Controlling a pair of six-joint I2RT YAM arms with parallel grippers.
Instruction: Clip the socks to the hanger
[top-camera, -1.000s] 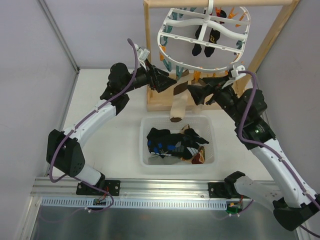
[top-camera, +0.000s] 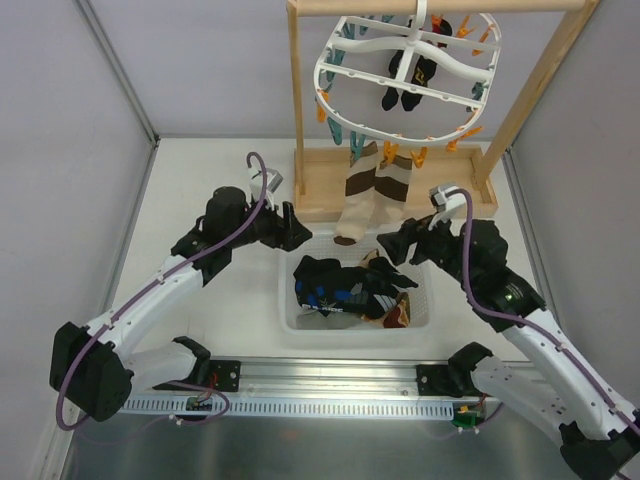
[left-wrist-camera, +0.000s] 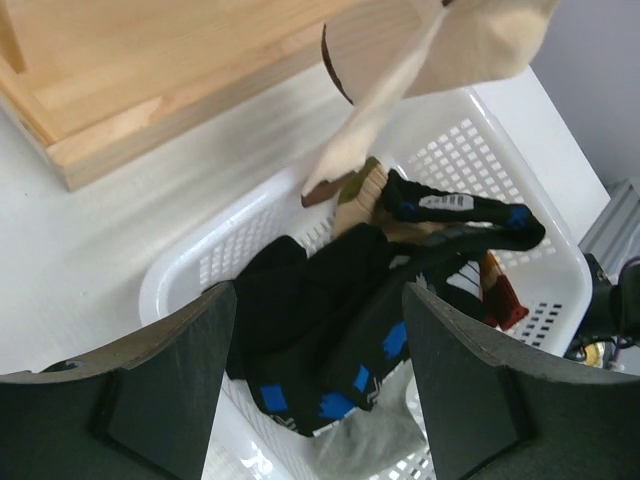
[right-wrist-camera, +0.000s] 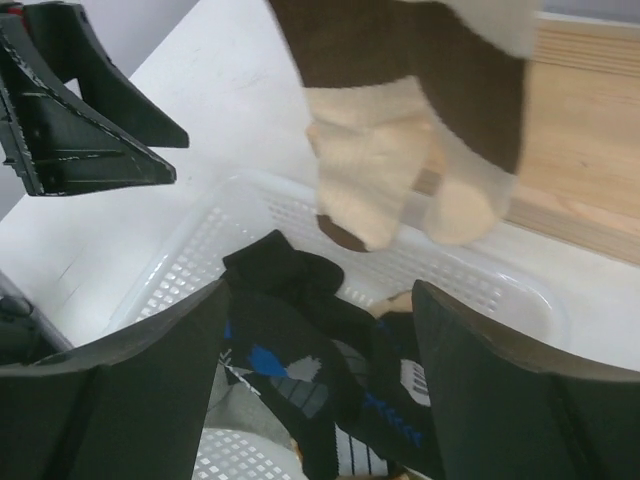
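Observation:
Two cream-and-brown striped socks hang from clips on the white hanger, their toes over the basket. Dark socks hang higher at the hanger's back. My left gripper is open left of the striped socks, above the basket's left edge, its fingers empty in the left wrist view. My right gripper is open right of them, over the basket, also empty. The white basket holds a pile of black socks with blue marks, grey cloth and brown-striped socks.
A wooden stand with a tray base carries the hanger at the back. Free white table lies left of the basket; walls border both sides.
Both grippers have moved down and away from the hanger's clips toward the basket. The striped socks hang free, slightly shifted from where they were a second ago.

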